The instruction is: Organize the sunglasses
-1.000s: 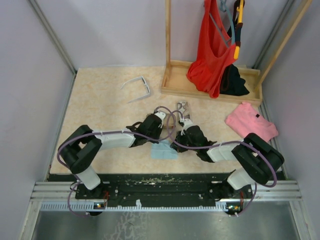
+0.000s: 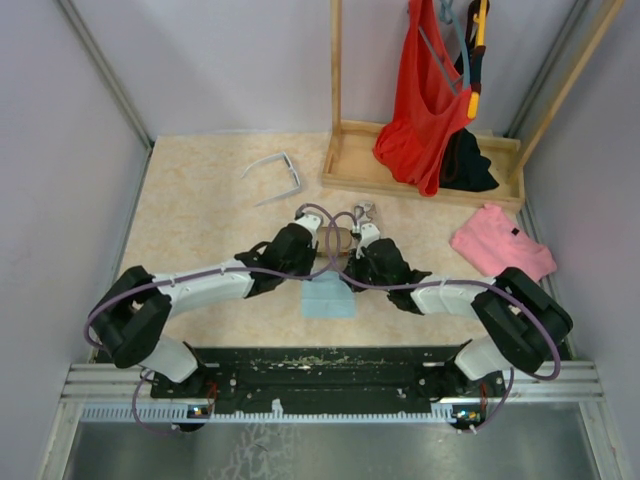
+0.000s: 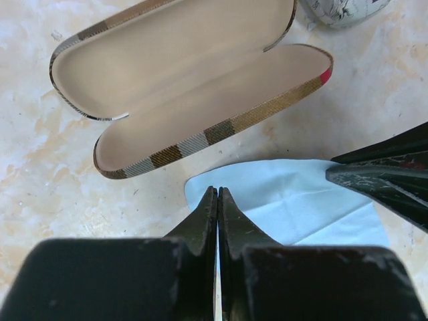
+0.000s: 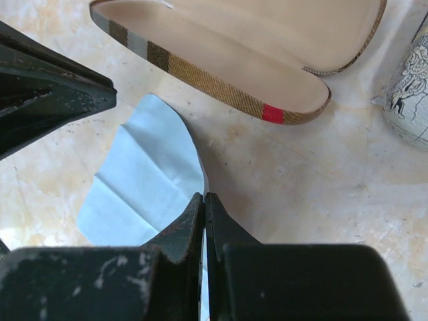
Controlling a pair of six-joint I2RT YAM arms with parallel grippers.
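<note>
An open glasses case with tan lining and plaid edge lies behind a folded light blue cloth; the same case (image 4: 221,80) and cloth (image 4: 140,174) fill the right wrist view. No sunglasses can be made out inside it. My left gripper is shut over the cloth's left edge, with nothing visible between its fingers. My right gripper is shut over the cloth's edge; whether it pinches any of it I cannot tell. A patterned grey object (image 4: 409,93), only partly visible, stands beside the case.
A pale angular frame (image 2: 292,172) lies at the back left. A wooden rack (image 2: 355,160) with red and black bags is at the back. Pink cloth (image 2: 500,240) lies at the right. The table's left part is clear.
My left arm has drawn slightly left and up in the top view, uncovering more of the case. The right arm has shifted slightly.
</note>
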